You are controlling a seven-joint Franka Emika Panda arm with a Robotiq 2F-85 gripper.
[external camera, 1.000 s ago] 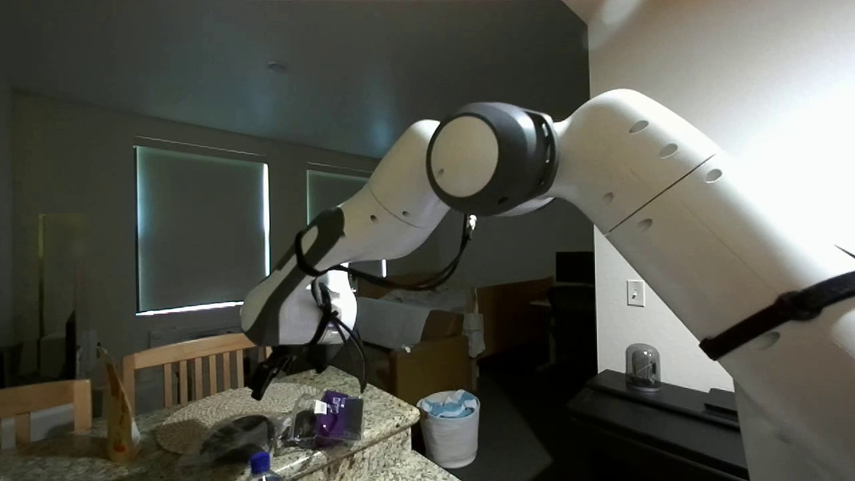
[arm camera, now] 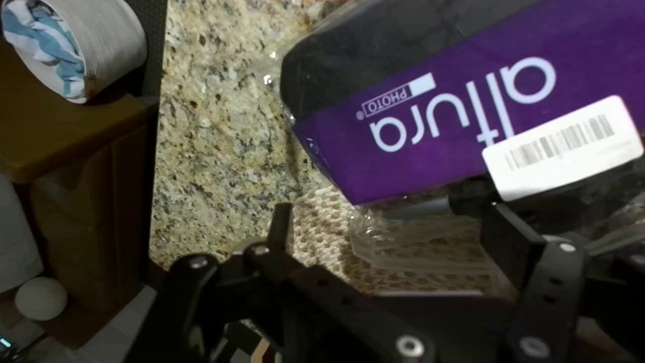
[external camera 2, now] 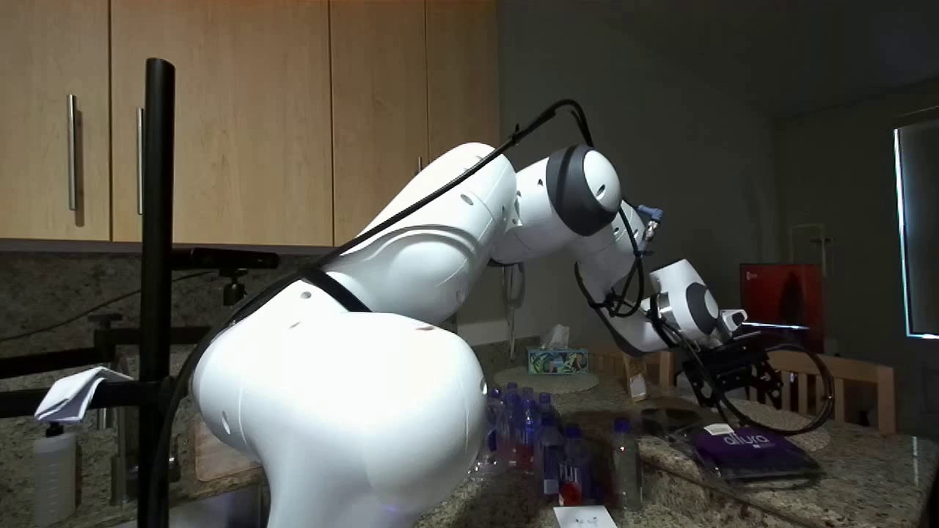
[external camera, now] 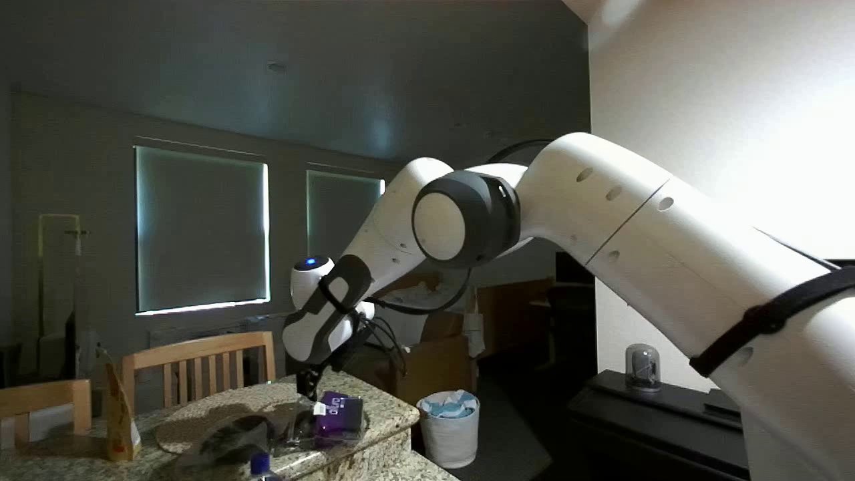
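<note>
A purple and black Altura package (arm camera: 435, 115) in clear plastic lies on the granite counter (arm camera: 199, 151), a white barcode label on its face. In the wrist view my gripper stands open, its two fingers apart on the near side of the package. The right finger (arm camera: 514, 242) overlaps the dark, plastic-wrapped part in the image; whether it touches cannot be told. The left finger (arm camera: 281, 227) is over the counter and the edge of the woven mat (arm camera: 326, 224). Nothing is gripped. Exterior view 1 has the gripper (external camera: 308, 385) low, just behind the package (external camera: 340, 415).
Several capped bottles (external camera 2: 528, 431) crowd the lower counter. A tissue box (external camera 2: 559, 361) stands farther back. Past the counter edge sits a white bin (external camera: 449, 433) with cloth in it. Wooden chairs (external camera: 200, 373) line the far side.
The arm has come down and its wrist has rotated. My gripper has moved right in exterior view 1, from over the mat to beside the package. The package looks unmoved.
</note>
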